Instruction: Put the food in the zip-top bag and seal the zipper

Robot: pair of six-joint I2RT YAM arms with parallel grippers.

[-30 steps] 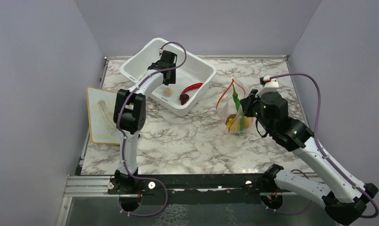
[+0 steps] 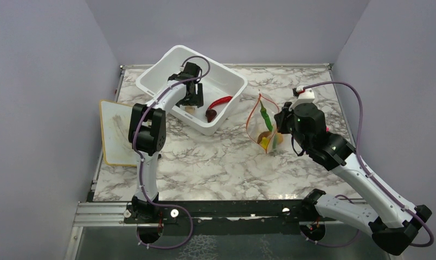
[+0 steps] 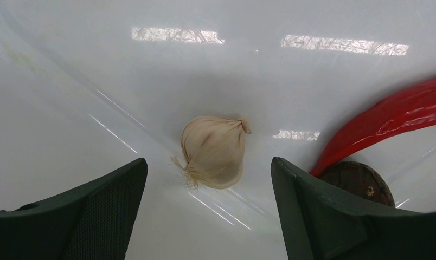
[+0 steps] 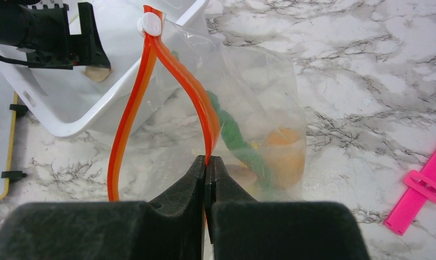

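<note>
My left gripper hangs open over a pale garlic bulb (image 3: 213, 150) on the floor of the white bin (image 2: 232, 84). A red chili (image 3: 384, 119) and a dark round vegetable (image 3: 357, 181) lie right of the garlic. My right gripper is shut on the orange zipper edge of the upright clear bag (image 4: 254, 76). Through the bag show a green pepper (image 4: 232, 130), an orange round item (image 4: 286, 157) and something yellow.
A cutting board (image 2: 115, 141) lies at the table's left. A pink clip (image 4: 411, 206) lies right of the bag. The marble table (image 2: 216, 168) is clear at the front middle.
My left gripper has come down and toward the near side of the bin, over the garlic. The right gripper and bag shifted slightly left from a second ago.
</note>
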